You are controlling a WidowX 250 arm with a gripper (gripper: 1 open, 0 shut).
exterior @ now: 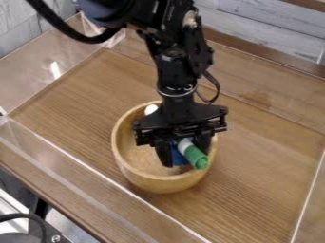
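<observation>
The black gripper [178, 140] reaches down into a round tan wooden bowl [143, 166] at the middle of the view. It is shut on something at a green cylindrical object [193, 154], which lies tilted over a blue item in the bowl's right part. A white object [151, 109] sits at the bowl's back left, partly behind the gripper. The fingertips are largely hidden among the objects.
The wooden table [254, 190] has free room left and right of the bowl. A pale wall runs along the back, and cables lie beyond the table's front left edge.
</observation>
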